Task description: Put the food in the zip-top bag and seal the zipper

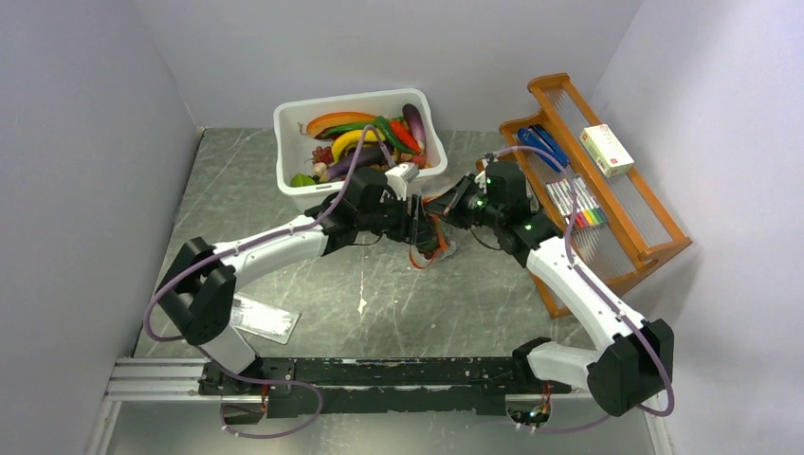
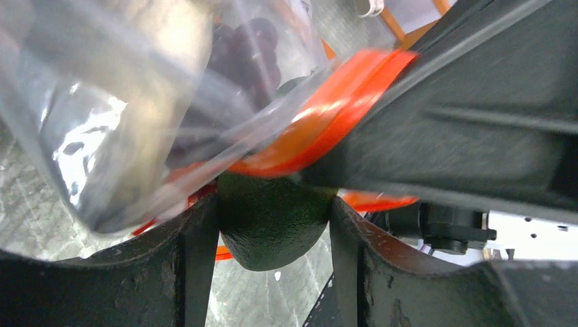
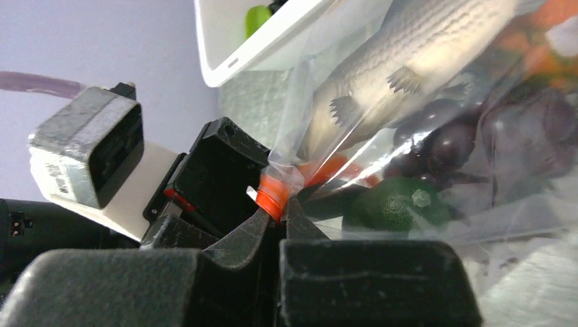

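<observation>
The zip bag (image 3: pixel 463 170) with orange zipper (image 2: pixel 320 116) holds a fish (image 3: pixel 409 61), dark grapes (image 3: pixel 450 146) and other food. My left gripper (image 1: pixel 417 223) is shut on a dark green avocado (image 2: pixel 272 245) at the bag's mouth, partly inside it. My right gripper (image 1: pixel 441 204) is shut at the bag's orange rim, gripping its edge at the upper side of the mouth.
A white bin (image 1: pixel 280 152) of produce stands behind. A wooden rack (image 1: pixel 654 218) with boxes is at the right. The front of the table (image 1: pixel 370 322) is clear, apart from a flat silver item (image 1: pixel 265 322) at left.
</observation>
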